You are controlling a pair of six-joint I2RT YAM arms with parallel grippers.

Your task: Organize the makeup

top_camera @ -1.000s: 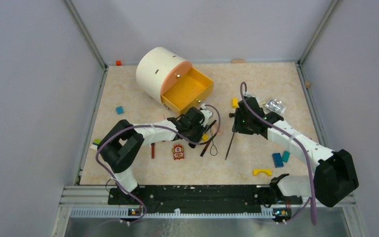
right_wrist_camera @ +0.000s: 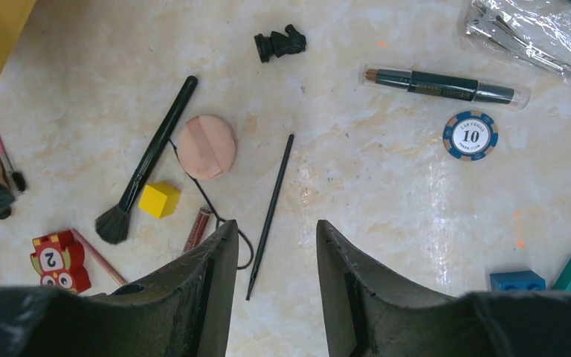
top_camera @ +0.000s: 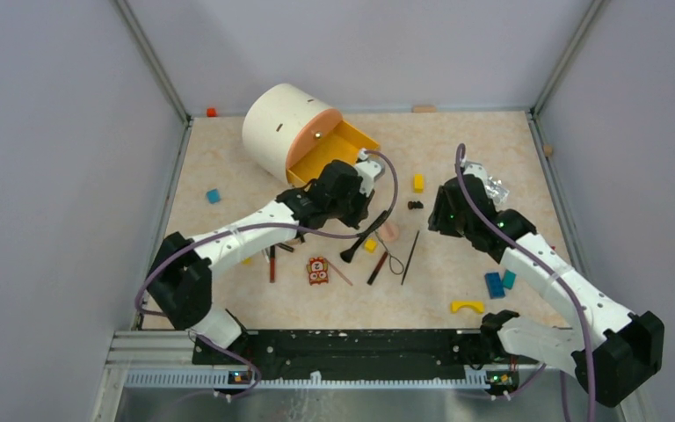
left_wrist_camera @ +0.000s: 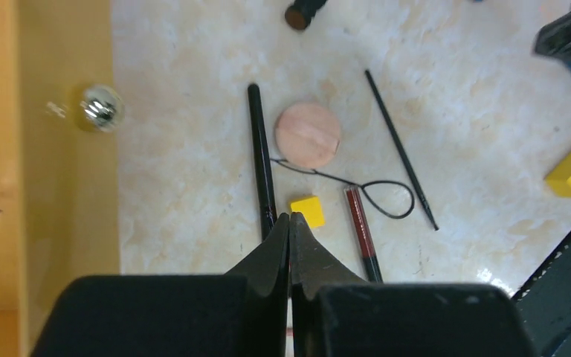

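A white cylindrical organizer (top_camera: 277,132) stands at the back with an empty-looking yellow drawer (top_camera: 338,141) pulled out. My left gripper is shut above the table beside the drawer, nothing visible between its fingers. Below it lie a black brush (right_wrist_camera: 149,156), pink puff (right_wrist_camera: 207,152), dark red tube (left_wrist_camera: 360,230) and thin black pencil (left_wrist_camera: 398,149). My right gripper stands apart over the table's right half, fingers spread, empty. A dual-ended stick (right_wrist_camera: 446,85), pink spoolie (right_wrist_camera: 0,141) and pink pencil (right_wrist_camera: 100,260) lie around them.
Scattered non-makeup items include a yellow block (right_wrist_camera: 160,198), red owl figure (right_wrist_camera: 59,262), poker chip (right_wrist_camera: 470,135), dark figurine (right_wrist_camera: 279,43), blue brick (top_camera: 494,286) and yellow arch (top_camera: 468,307). A crinkled clear bag (right_wrist_camera: 528,33) lies at back right.
The left arm has risen and moved toward the drawer, uncovering the brush and puff. The right arm has shifted right and toward the front.
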